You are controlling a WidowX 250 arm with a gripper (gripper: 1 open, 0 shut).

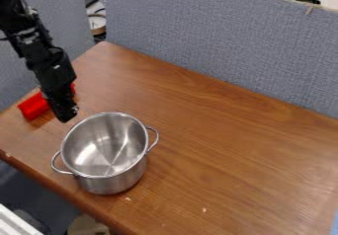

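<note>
My black gripper (66, 111) reaches in from the upper left, its tip low over the table, in front of a red cylindrical object (35, 106) that it partly hides. The gripper looks shut, with nothing visible between its fingers. A steel pot (106, 152) with two side handles stands to the front right of the gripper, near the table's front left part.
The wooden table (224, 140) is clear across its middle and right. Grey padded panels (224, 46) border it at the back and left. The table edge runs along the lower left, with clutter below it.
</note>
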